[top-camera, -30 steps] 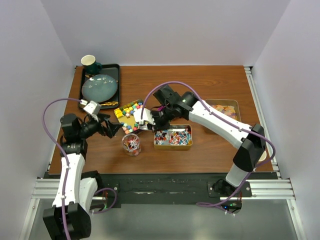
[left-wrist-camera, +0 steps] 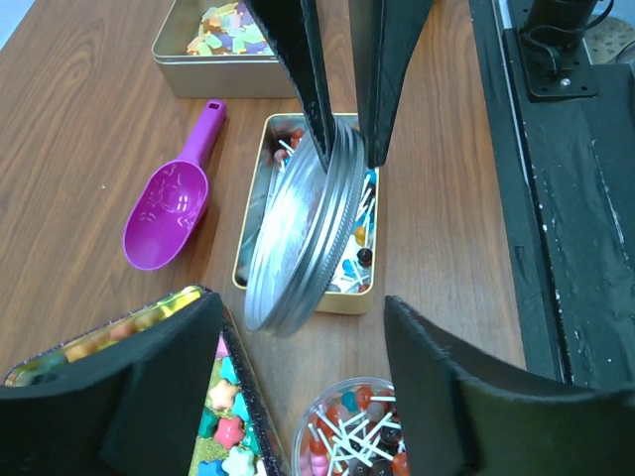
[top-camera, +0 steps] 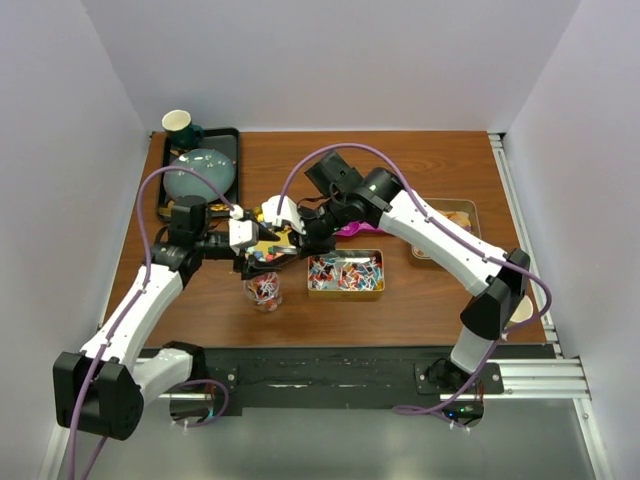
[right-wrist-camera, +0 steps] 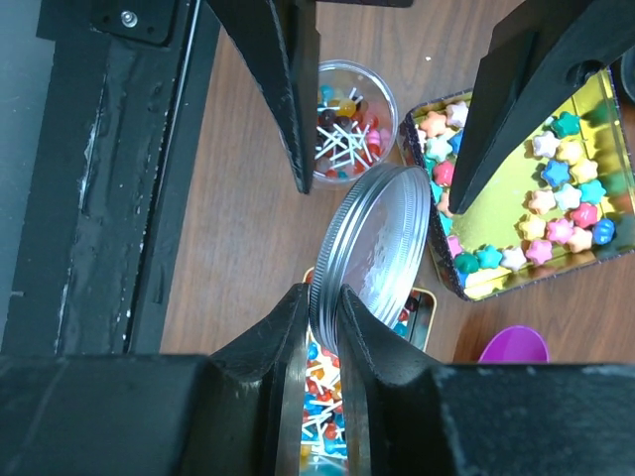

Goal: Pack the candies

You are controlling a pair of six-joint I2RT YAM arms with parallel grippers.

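A silver metal, ridged round lid [right-wrist-camera: 392,248] is tilted on edge, its rim pinched by my right gripper, which is shut on it. My left gripper stands open, its fingers [right-wrist-camera: 298,109] spread on either side of the lid's free edge without visibly gripping it. Below, the clear jar [left-wrist-camera: 303,431] is open-topped and full of lollipops, beside the lid rather than under it. A gold tin [top-camera: 345,295] holds more lollipops. Star-shaped candies lie in a dark-edged box [right-wrist-camera: 451,273], which both arms mostly cover from above.
The purple scoop [left-wrist-camera: 164,213] lies behind the gold tin. Another tin [left-wrist-camera: 223,76] of pale candies sits to the right. At back left, a black tray [top-camera: 229,150] carries an overturned-looking grey-blue bowl [top-camera: 198,175], with a green mug [top-camera: 180,128] nearby. The front-right tabletop is bare except for a cream round dish by my right arm.
My left arm has swung right and over the star-candy box, bringing its open fingers up to the lid. The right gripper still holds the lid and has shifted only slightly.
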